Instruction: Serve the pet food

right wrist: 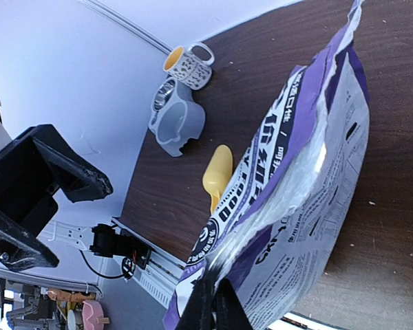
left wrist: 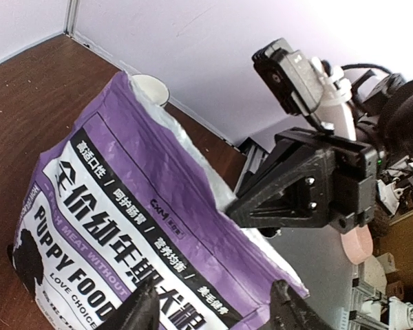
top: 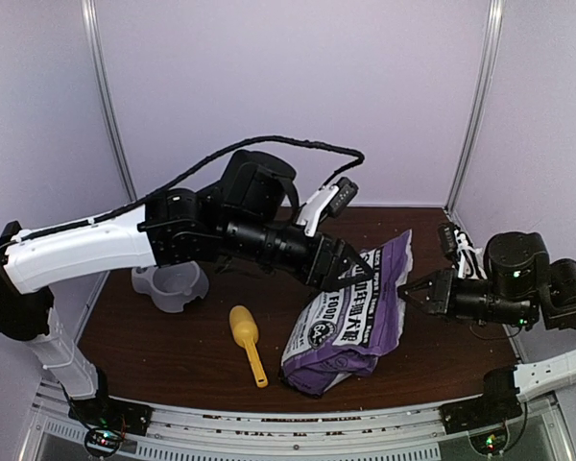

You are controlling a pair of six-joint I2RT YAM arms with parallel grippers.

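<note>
A purple and white puppy food bag (top: 346, 317) stands tilted on the table, its top edge raised. My right gripper (top: 405, 293) is shut on that top edge, which shows pinched between its fingers in the right wrist view. My left gripper (top: 350, 274) hangs over the bag's left face, open and apart from the top edge, fingertips at the bottom of the left wrist view. A yellow scoop (top: 245, 336) lies left of the bag. A pale pet bowl (top: 170, 288) sits at the back left.
A patterned mug (right wrist: 189, 69) stands behind the bowl. The wooden table (top: 154, 355) is clear at front left; pale walls enclose the back and sides.
</note>
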